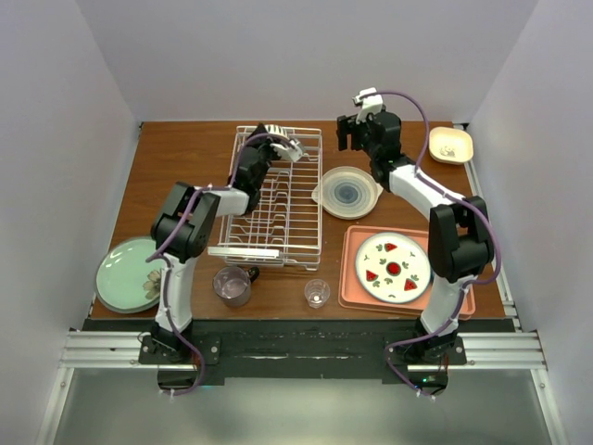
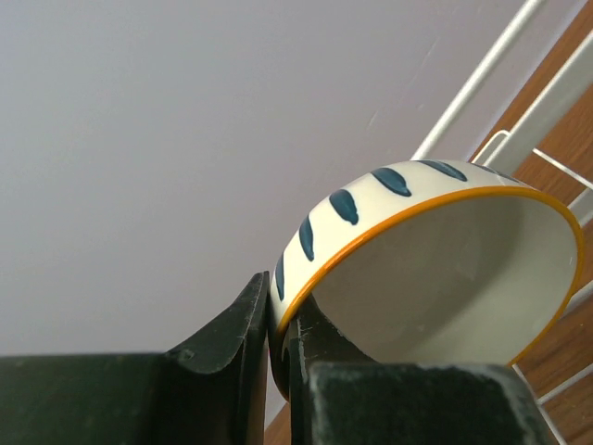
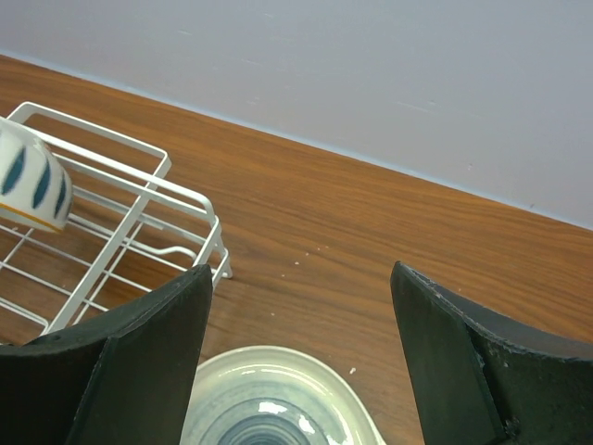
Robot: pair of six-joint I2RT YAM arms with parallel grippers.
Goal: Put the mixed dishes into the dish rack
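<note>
A white bowl (image 2: pixel 435 278) with dark blue leaf marks and an orange rim is pinched at its edge by my left gripper, which is shut on it. In the top view this bowl (image 1: pixel 275 131) is at the far end of the white wire dish rack (image 1: pixel 321 199). The right wrist view shows the bowl (image 3: pixel 33 181) tilted among the rack's bars; whether it rests on them I cannot tell. Right of the rack, my right gripper (image 1: pixel 342 133) stands open and empty, its fingers (image 3: pixel 454 343) spread above the far side of the grey plate (image 3: pixel 278 371).
A green plate (image 1: pixel 123 278) lies at left. Near the front stand a dark mug (image 1: pixel 233 286) and a clear glass (image 1: pixel 317 293). A pink tray (image 1: pixel 468 301) holds a fruit-patterned plate (image 1: pixel 392 269). A cream dish (image 1: pixel 450 146) sits at the back right corner.
</note>
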